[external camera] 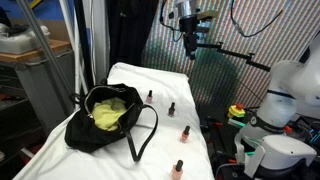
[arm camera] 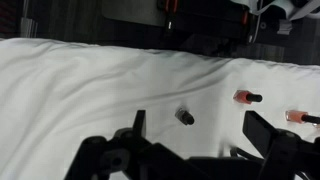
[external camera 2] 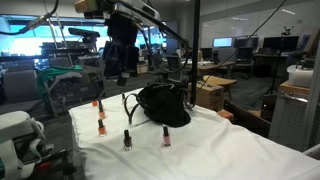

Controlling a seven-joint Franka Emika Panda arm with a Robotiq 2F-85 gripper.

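My gripper (external camera: 191, 52) hangs high above the white-covered table, open with nothing between its fingers. In the wrist view the two dark fingertips (arm camera: 138, 125) stand wide apart over the cloth. A small dark bottle (arm camera: 184, 117) shows between and below them, not touched. Two reddish bottles with black caps, one nearer (arm camera: 246, 97) and one by the right edge (arm camera: 300, 117), lie further right in that view. A black bag (external camera: 88, 133) with yellow-green stuff (external camera: 110, 113) inside lies open on the table, its strap looping towards the bottles.
Several small bottles stand spread out beside the bag, among them one at the near edge (external camera: 177, 170). White cloth (external camera 2: 225, 150) lies bare to the right in the second exterior view. Metal poles (external camera: 78, 45) rise behind the table.
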